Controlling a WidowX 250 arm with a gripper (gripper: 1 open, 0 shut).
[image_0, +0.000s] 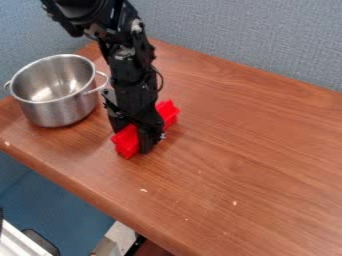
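Note:
My black gripper (139, 130) is low over the table, shut on a red object (127, 142) whose ends stick out on both sides of the fingers, toward the front left and the back right (167, 112). A steel pot (54, 105) with two side handles stands just left of my arm on the wooden table (241, 160), apart from the red object.
The table is clear to the right and at the back. Its front left edge runs diagonally below the pot, with blue floor and a white item (19, 242) beyond it. A grey wall stands behind.

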